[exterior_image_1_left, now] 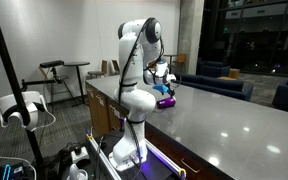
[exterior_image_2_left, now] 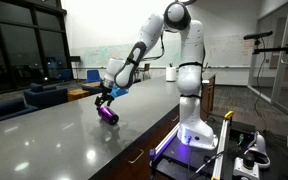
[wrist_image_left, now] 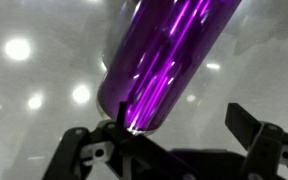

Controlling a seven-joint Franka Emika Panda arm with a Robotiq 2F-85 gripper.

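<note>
A shiny purple cylinder [wrist_image_left: 169,60] lies on its side on the glossy grey table. It runs diagonally in the wrist view, its rounded lower end between the fingers' lines. Exterior view 1 has the cylinder [exterior_image_1_left: 166,102] close to the arm's far end, and exterior view 2 shows it [exterior_image_2_left: 108,116] just under the hand. My gripper is open above the cylinder, with one dark finger on each side of the frame. No contact with the cylinder is visible.
The long table [exterior_image_1_left: 219,125] is bare around the cylinder, with wide free room. A dark blue sofa [exterior_image_1_left: 224,87] stands beyond its far edge. The arm's base [exterior_image_2_left: 196,130] sits at the table's near edge.
</note>
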